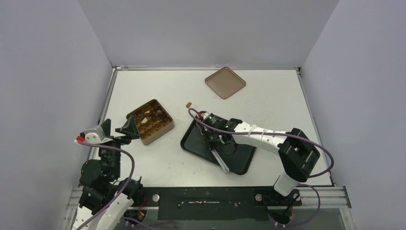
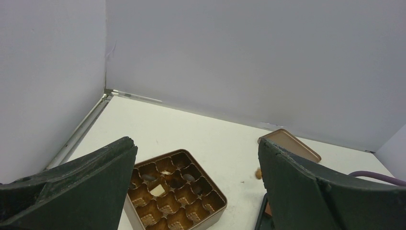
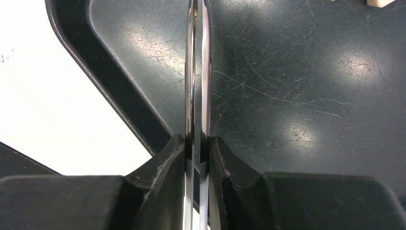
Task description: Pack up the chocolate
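Note:
A brown box (image 1: 163,128) with a divided insert stands left of centre, a few pieces in its compartments. My left gripper (image 1: 119,125) is open above the left side, nothing between its fingers. My right gripper (image 1: 210,143) is over the black tray (image 1: 239,163), shut on metal tongs (image 3: 206,76), whose two arms are close together. Pale pieces (image 3: 380,2) show at the tray's edge of the right wrist view. A small tan piece (image 1: 188,105) appears just beyond the tray's back corner; whether it rests or is held by the tongs is unclear.
An empty beige tray (image 1: 225,82) lies at the back. White walls bound the table at the back and sides. The white table is clear between the box and back tray except for a small tan piece.

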